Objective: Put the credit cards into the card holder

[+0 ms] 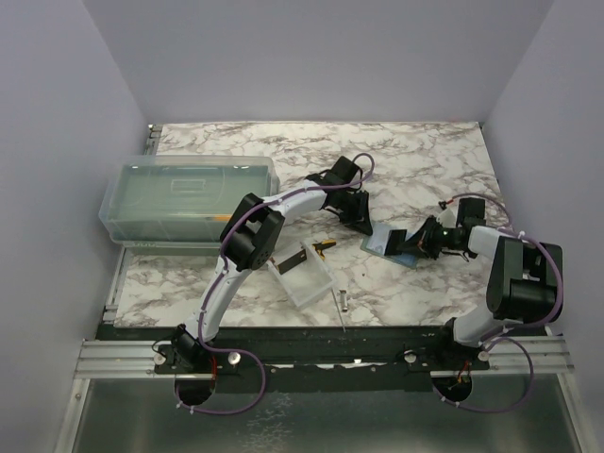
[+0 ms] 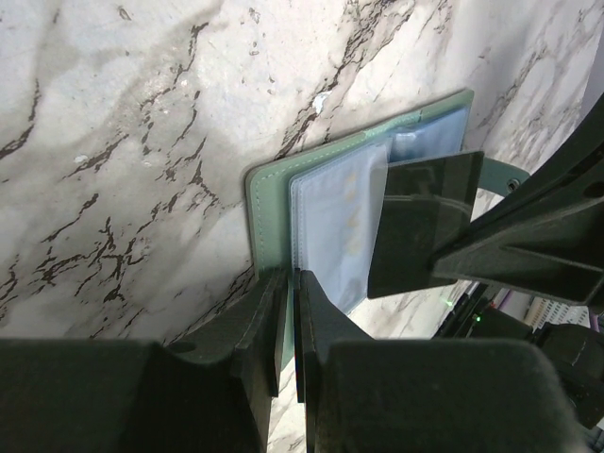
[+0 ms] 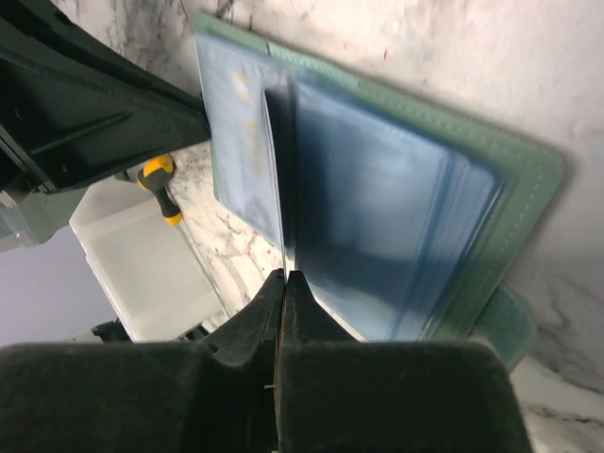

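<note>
The card holder (image 1: 377, 242), green with blue inside and clear pockets, lies open on the marble table at the right. My left gripper is shut on its left edge, by the clear pocket (image 2: 330, 212). A black card (image 2: 425, 212) stands steeply over the holder, and my right gripper is shut on the card's edge. In the right wrist view the card (image 3: 276, 179) appears almost edge-on at the border of the clear pocket. Whether its lower edge sits inside a pocket I cannot tell.
A white open box (image 1: 304, 281) stands left of the holder, with a yellow-black screwdriver (image 1: 324, 246) beside it. The big lidded bin (image 1: 189, 203) fills the left side. Marble behind and in front of the holder is clear.
</note>
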